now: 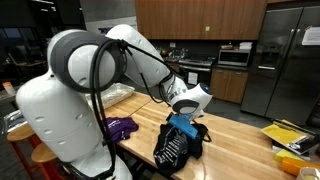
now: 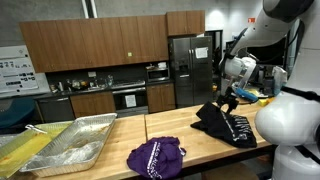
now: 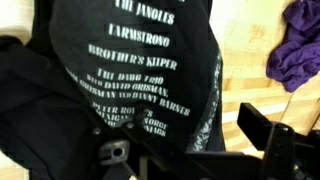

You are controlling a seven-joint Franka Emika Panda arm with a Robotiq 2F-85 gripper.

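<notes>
A black cloth with white printed lettering (image 3: 140, 60) lies rumpled on the wooden table, filling much of the wrist view. In exterior view 1 the same black cloth (image 1: 172, 150) is below and partly behind my gripper (image 1: 185, 128). Exterior view 2 shows the cloth (image 2: 222, 126) spread at the right of the table beneath the arm. Dark fingers (image 3: 262, 135) stand wide apart at the bottom of the wrist view; the gripper is open with nothing visibly held. Whether the fingertips touch the cloth I cannot tell.
A purple cloth (image 2: 157, 157) lies crumpled on the table, apart from the black one. A foil-like tray (image 2: 75, 142) sits to its left. Yellow items (image 1: 288, 135) lie at the right in exterior view 1. Bare table (image 1: 232, 145) shows right of the black cloth.
</notes>
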